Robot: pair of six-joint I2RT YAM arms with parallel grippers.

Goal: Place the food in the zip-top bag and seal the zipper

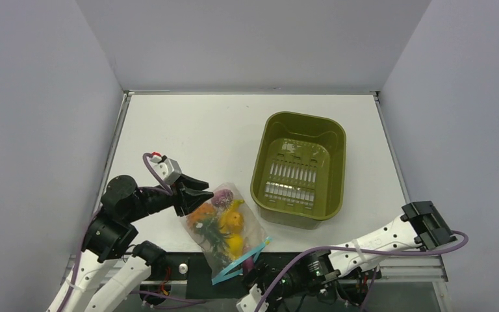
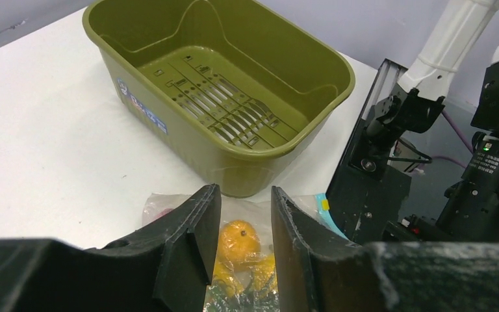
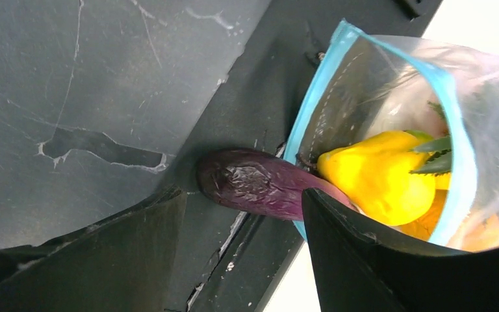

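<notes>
The clear zip bag [image 1: 245,221] lies over the table's front edge, its blue zipper [image 3: 460,140] gaping apart in the right wrist view. Inside it are a pineapple [image 1: 203,214], a purple round item [image 1: 222,198] and yellow food [image 3: 380,175]. A dark purple eggplant [image 3: 256,182] sticks out of the mouth, its slim end inside and its thick end over the black strip. My right gripper is open, with the eggplant showing in the gap between its fingers. Over the bag's far left side, my left gripper [image 1: 211,198] stands open and holds nothing.
An empty green basket [image 1: 332,162] stands right of the bag, close to it. Bare white tabletop [image 1: 188,130] extends across the back left. A black strip [image 3: 234,110] runs along the front edge.
</notes>
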